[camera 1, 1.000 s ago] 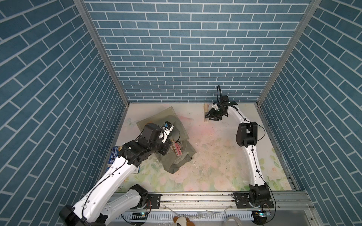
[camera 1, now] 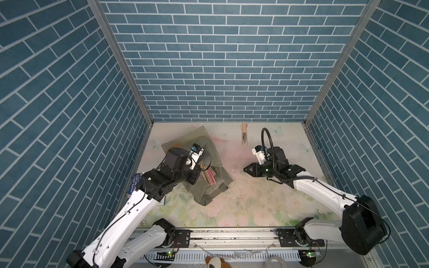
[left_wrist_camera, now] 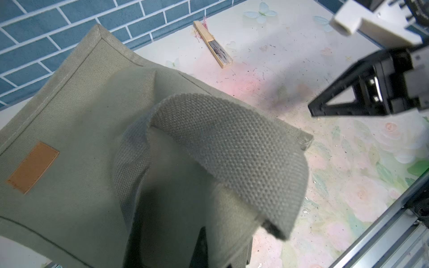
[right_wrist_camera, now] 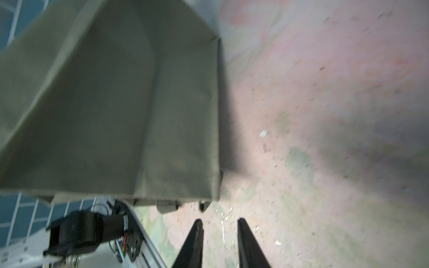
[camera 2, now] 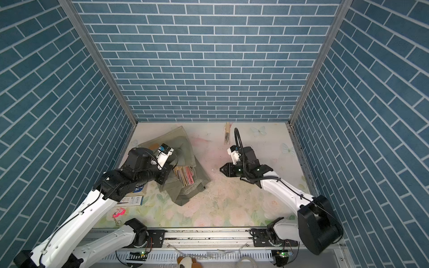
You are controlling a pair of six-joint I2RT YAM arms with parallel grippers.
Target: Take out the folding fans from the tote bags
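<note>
A grey-green tote bag [left_wrist_camera: 76,102] lies on the left half of the table, several folding fans [camera 2: 183,176] showing in its opening. My left gripper [camera 1: 193,176] is over the bag, its fingertips mostly buried behind fabric and strap in the left wrist view; whether they pinch cloth is unclear. My right gripper is beside the bag's right, its fingers parted with nothing between them. A wooden folding fan [left_wrist_camera: 212,42] lies alone near the back wall.
Books or boxes [camera 2: 129,200] and a pink trinket [camera 2: 118,213] lie at the front left. The table's [camera 1: 277,210] middle front and right are mostly clear. Tiled walls stand at the back and sides.
My right gripper has come forward from beside the lone fan toward the bag, uncovering that fan. The left arm and bag are almost unchanged.
</note>
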